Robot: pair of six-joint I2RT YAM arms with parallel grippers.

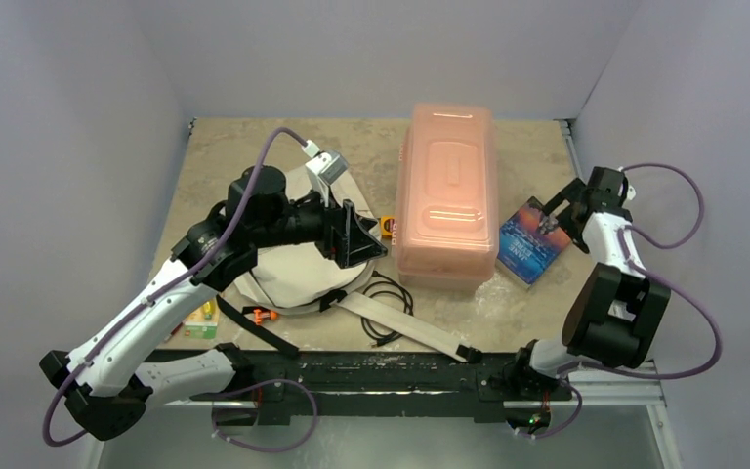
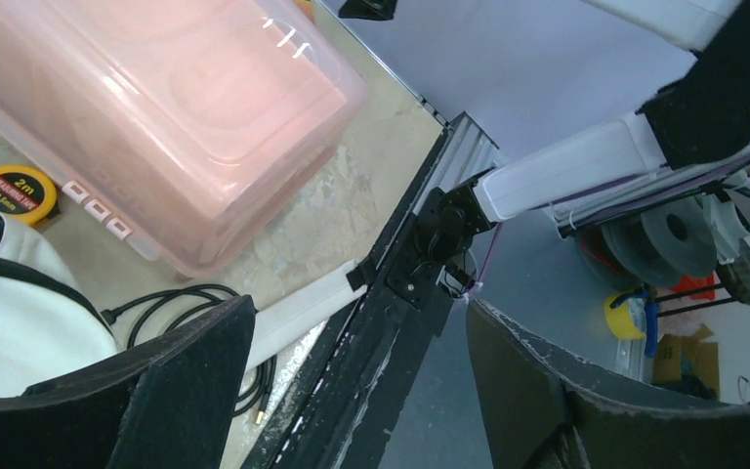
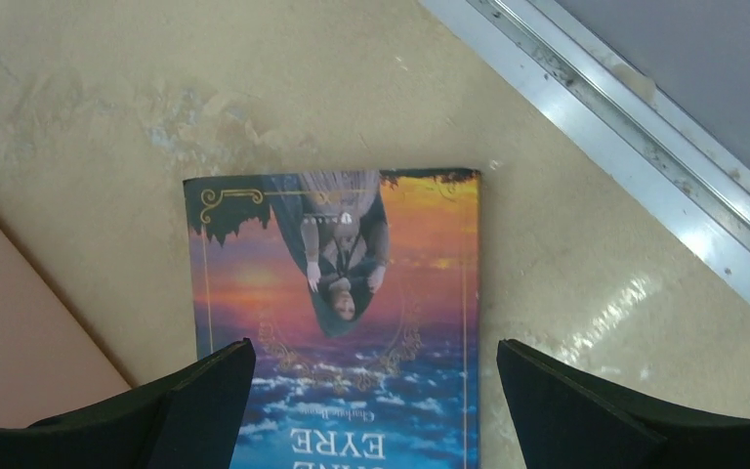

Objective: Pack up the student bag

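A Jane Eyre book [image 1: 532,244] with a sunset-and-sea cover lies flat right of the pink lidded box [image 1: 446,186]. In the right wrist view the book [image 3: 337,283] spreads below my right gripper, whose open fingers have nothing between them. The white bag [image 1: 298,269] lies on the left of the table, partly hidden under my left arm. My left gripper [image 1: 366,242] hangs open above the bag's right side. The left wrist view shows a corner of the bag [image 2: 24,318], with nothing held between the fingers.
A yellow tape measure [image 2: 18,193] sits between bag and box. A coiled black cable [image 1: 391,303] and the white strap [image 1: 400,324] lie in front. An orange item [image 1: 262,315] and a small colourful packet [image 1: 201,320] are at the front left.
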